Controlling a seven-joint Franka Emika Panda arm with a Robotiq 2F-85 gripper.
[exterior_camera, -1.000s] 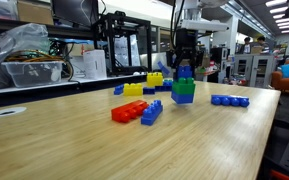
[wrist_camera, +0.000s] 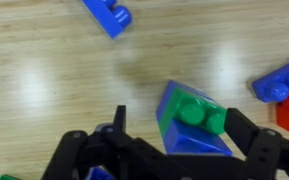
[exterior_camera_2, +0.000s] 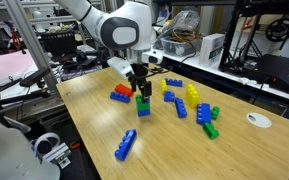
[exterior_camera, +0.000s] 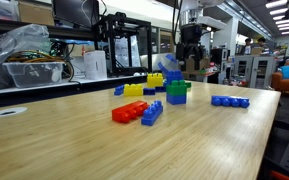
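A small stack of green and blue bricks (exterior_camera: 176,92) stands on the wooden table, with green above blue in exterior view 1. The same stack (exterior_camera_2: 143,106) sits directly below the dark gripper (exterior_camera_2: 141,92) in exterior view 2. From the wrist, green studs and blue faces of the stack (wrist_camera: 191,115) show between the spread fingers, nearer the right one. My gripper is open and grips nothing. How far the fingertips reach down beside the stack is hard to tell.
A long blue brick (exterior_camera_2: 126,144) lies alone toward the front. Red bricks (exterior_camera: 129,111) and another blue brick (exterior_camera: 152,113) are near the stack. Yellow bricks (exterior_camera_2: 192,95) and a green brick (exterior_camera_2: 211,130) lie farther along. Much of the table (exterior_camera: 64,145) is bare.
In exterior view 1 the stack has shifted slightly left over the last second. The arm has moved a little to the right relative to it. The other bricks stay put.
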